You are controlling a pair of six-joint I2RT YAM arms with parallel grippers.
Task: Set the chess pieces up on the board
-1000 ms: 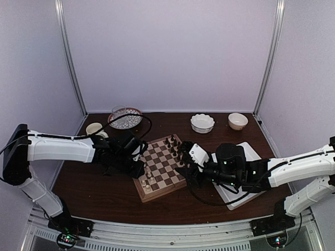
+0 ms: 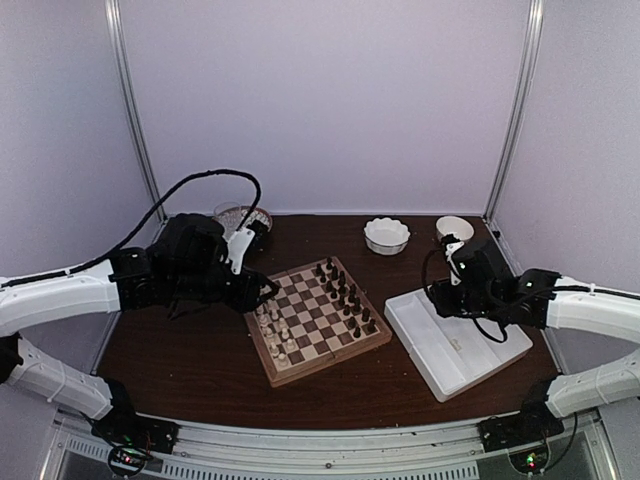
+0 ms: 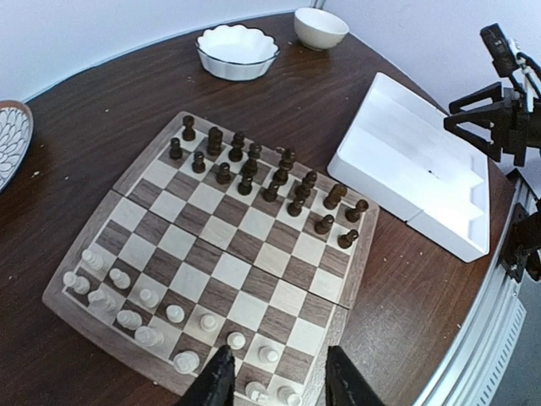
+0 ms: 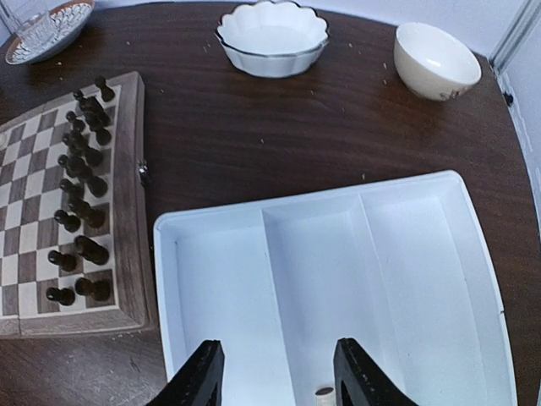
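The wooden chess board (image 3: pixel 108 222) lies in the middle of the table. Dark pieces (image 3: pixel 270 190) stand in two rows along its far side in the left wrist view, and white pieces (image 3: pixel 148 336) in two rows along the near side. Above the white side hovers my left gripper, its fingers (image 3: pixel 220 381) apart with nothing gripped. Over the white tray (image 4: pixel 317 200) my right gripper is open. A small white piece (image 4: pixel 325 395) lies in the tray's middle compartment, partly hidden by the right finger.
Behind the tray stand a scalloped white bowl (image 2: pixel 386 236) and a plain white bowl (image 4: pixel 435 59). A patterned plate (image 4: pixel 68 35) holding a glass sits at the back left. Bare table separates board and bowls.
My right arm has swung from the board's right side to over the tray. My left arm has moved back and up from the white rows, now covering part of the patterned plate.
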